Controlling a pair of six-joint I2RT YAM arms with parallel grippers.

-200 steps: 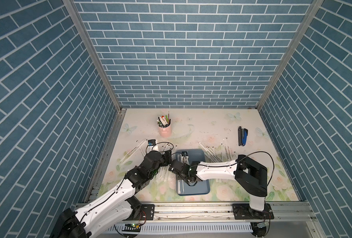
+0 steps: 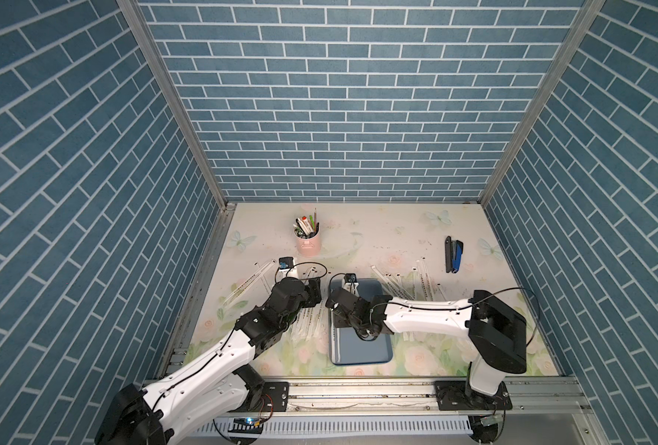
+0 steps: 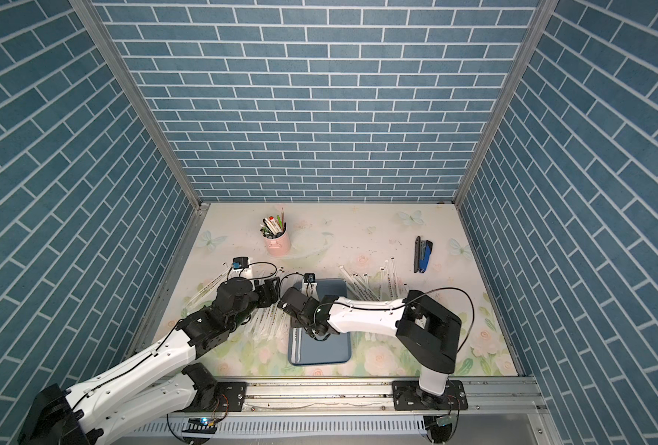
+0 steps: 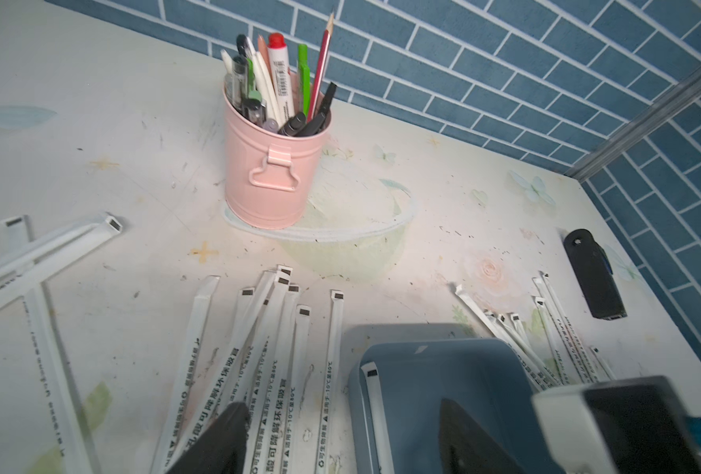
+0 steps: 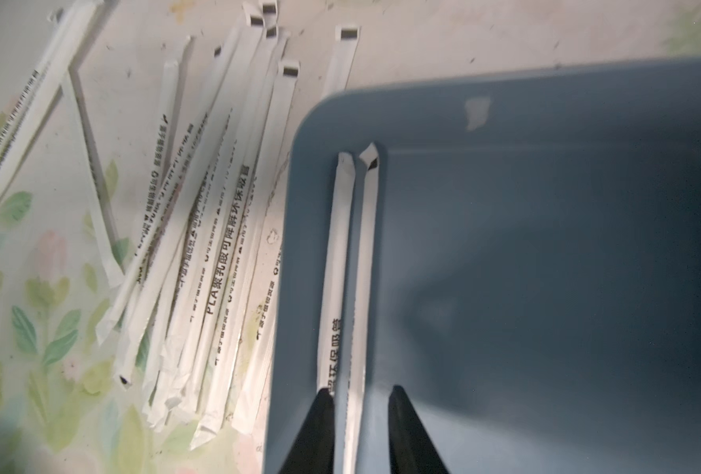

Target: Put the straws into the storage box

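Observation:
Two white paper-wrapped straws (image 5: 361,284) lie side by side along the left wall inside the blue-grey storage box (image 5: 540,260). Over the box, my right gripper is part open with its fingertips apart. One straw runs through the view between those fingers and the other passes near the left one; no grip on either shows. Left of the box is a bunch of several straws (image 5: 216,237) on the table. My left gripper stands open above that bunch, its blurred fingers wide apart and nothing held. More straws (image 4: 516,339) lie right of the box.
A pink bucket of pens (image 4: 271,166) stands behind the bunch. A stapler (image 2: 453,254) rests at the back right. Further straws (image 2: 249,283) lie at the far left. The back middle of the table is clear. Both grippers are close together in the top views.
My right arm has shifted to the right, its gripper moving up and right over the box. My left gripper has risen slightly. Both straws stay in the box.

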